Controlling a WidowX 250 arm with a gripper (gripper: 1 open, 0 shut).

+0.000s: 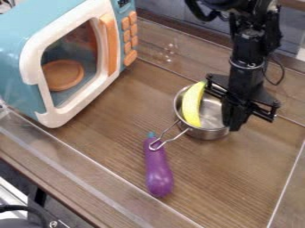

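A steel pot (205, 125) with a wire handle stands on the wooden counter in the camera view, a yellow banana (192, 101) upright inside it, leaning on the rim. My black gripper (229, 121) is down at the pot's right side, its tips over or at the rim; whether anything is between them is hard to see. A purple eggplant (159, 170) lies in front of the pot, its top by the handle.
A toy microwave (45, 112) with a light blue body and orange buttons stands at the left, an orange plate inside. The counter is clear at the front right. A wall is at the back.
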